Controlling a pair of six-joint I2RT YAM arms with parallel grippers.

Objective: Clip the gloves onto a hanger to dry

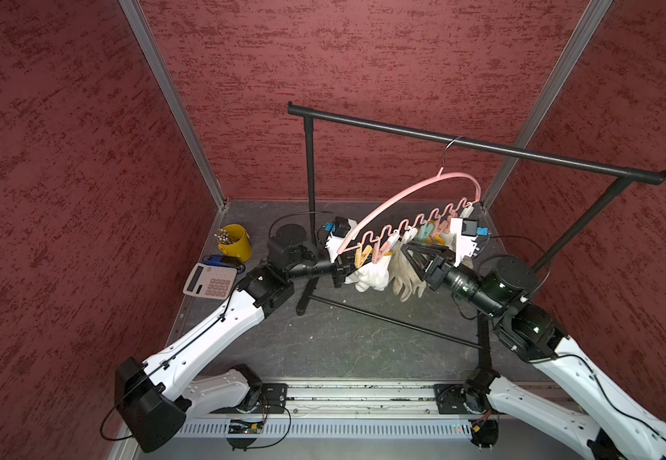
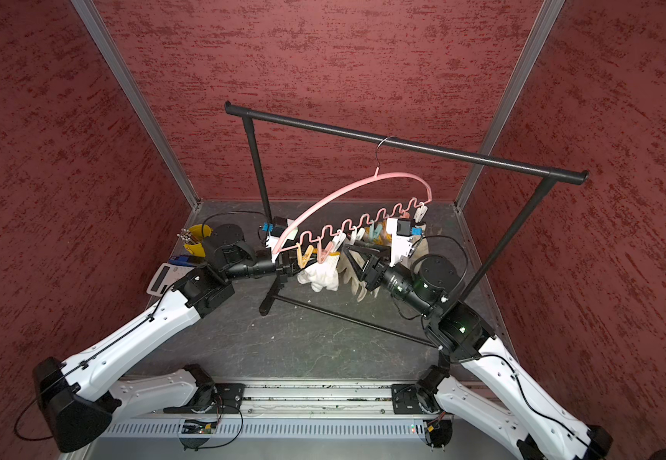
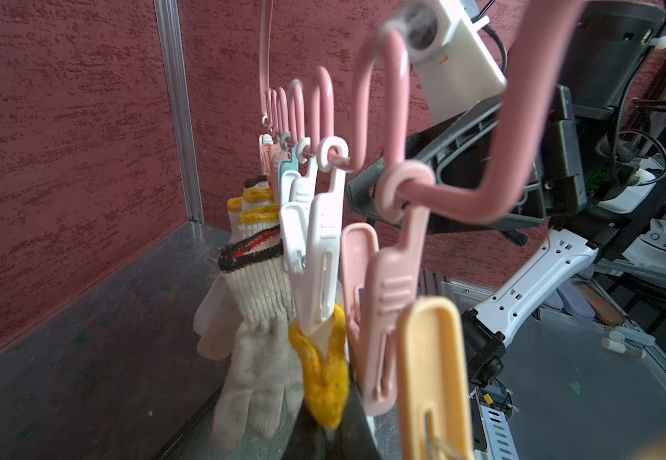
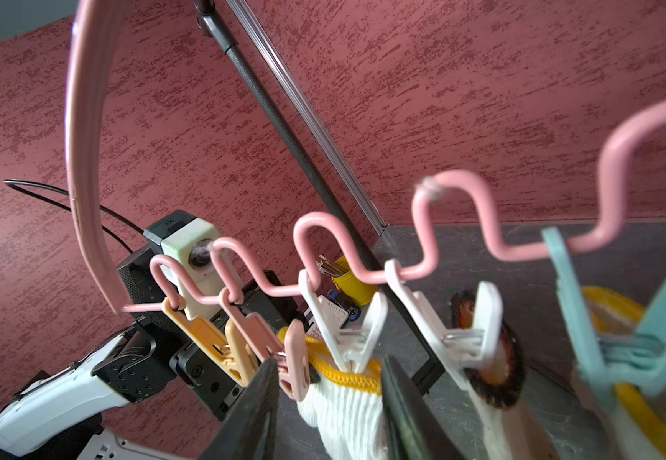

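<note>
From the rack hangs a pink hanger (image 1: 402, 197) with a row of clips. In the right wrist view, a white clip (image 4: 348, 329) bites the yellow cuff of a white glove (image 4: 340, 414). My left gripper is shut on that glove's cuff (image 3: 326, 383), just below the clip; the cuff partly hides its fingertips. A pink clip (image 4: 271, 341) and an orange clip (image 4: 214, 341) hang beside it. My right gripper stands open, its fingers apart with the glove beyond them. Other gloves (image 1: 405, 276) hang from clips farther right.
The black rack's top bar (image 1: 394, 128) crosses above, its low bar (image 1: 394, 320) below. A yellow cup (image 1: 234, 243) and a calculator (image 1: 210, 280) lie at the left. The front floor is clear.
</note>
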